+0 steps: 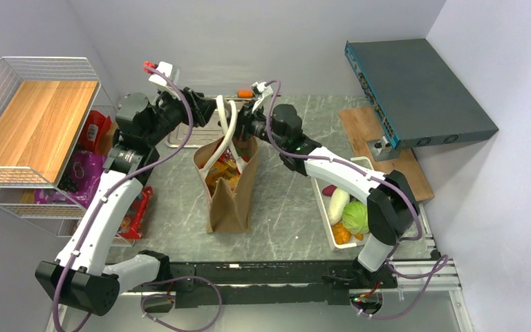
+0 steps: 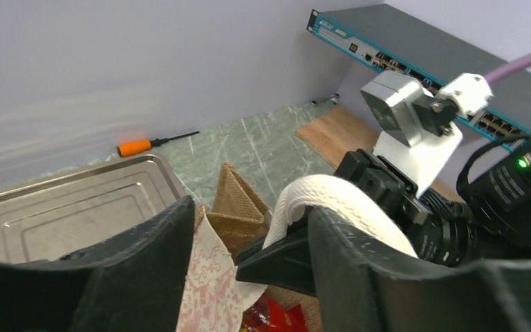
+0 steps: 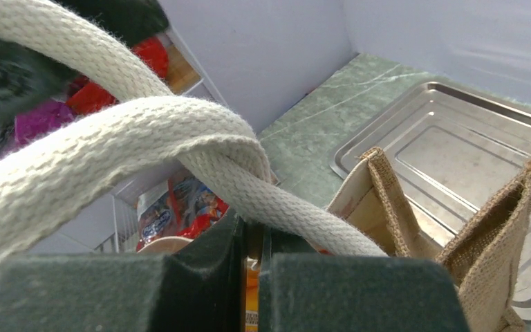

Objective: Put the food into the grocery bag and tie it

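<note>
The brown grocery bag (image 1: 231, 207) stands upright on the counter, its mouth open and colourful food packets (image 1: 229, 169) inside. Its white handles (image 1: 227, 124) rise as loops between the two grippers. My left gripper has its fingers apart, with nothing visibly held between them. In the left wrist view, a white strap drapes over my right gripper, whose dark fingers reach across above the bag. The right wrist view shows the right fingers (image 3: 200, 277) closed nearly together, with the strap (image 3: 221, 131) looped and crossing at their tips; the exact pinch point is hidden.
Behind the bag lies a metal tray (image 2: 90, 207), with an orange screwdriver (image 2: 135, 147) beyond it. A wire rack (image 1: 34, 180) with snack packets stands left. To the right are a white vegetable basket (image 1: 328, 225) and a dark box (image 1: 422, 90). The counter right of the bag is clear.
</note>
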